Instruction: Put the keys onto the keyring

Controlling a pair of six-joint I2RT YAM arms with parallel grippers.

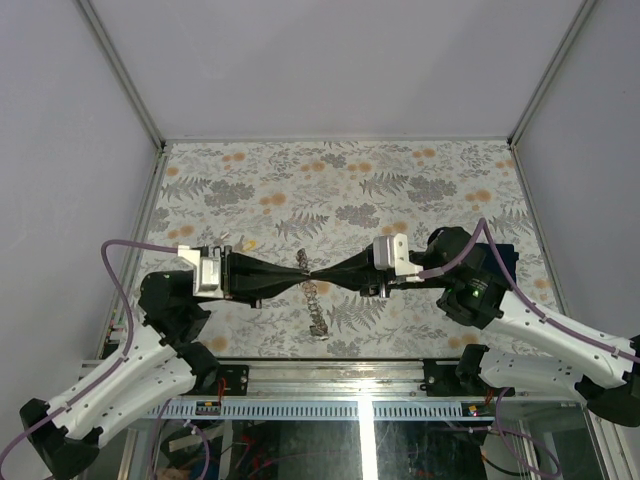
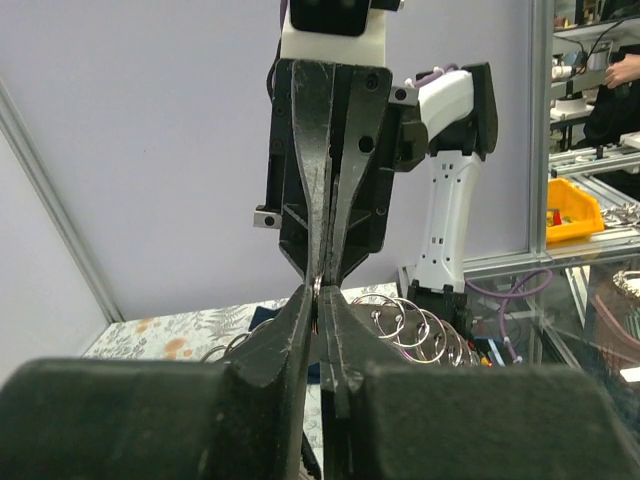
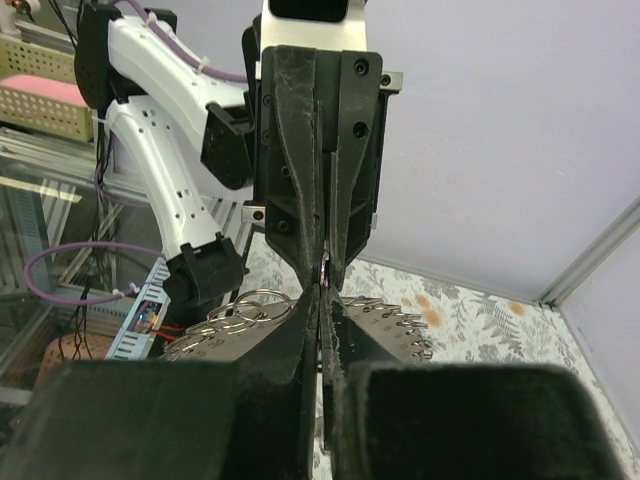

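Shut fingertips of my left gripper (image 1: pixel 303 275) and my right gripper (image 1: pixel 314 276) meet tip to tip above the table. Beneath them runs a key holder, a broad flat metal plate (image 1: pixel 317 322) with many small wire rings (image 1: pixel 311 297) along its edge; it appears to hang from the left tips by something thin. Close up, its rings (image 2: pixel 428 335) and metal plate (image 3: pixel 240 338) show behind the meeting tips. A tiny shiny piece of metal (image 2: pixel 317 285) shows right at the contact. Nothing is visible between the right fingers, and which part the left tips pinch is hidden.
A dark blue item (image 1: pixel 509 260) lies on the right side of the flowered table (image 1: pixel 365 190), partly behind the right arm. A small yellow thing (image 1: pixel 249 244) lies near the left arm. Behind the grippers the table is clear.
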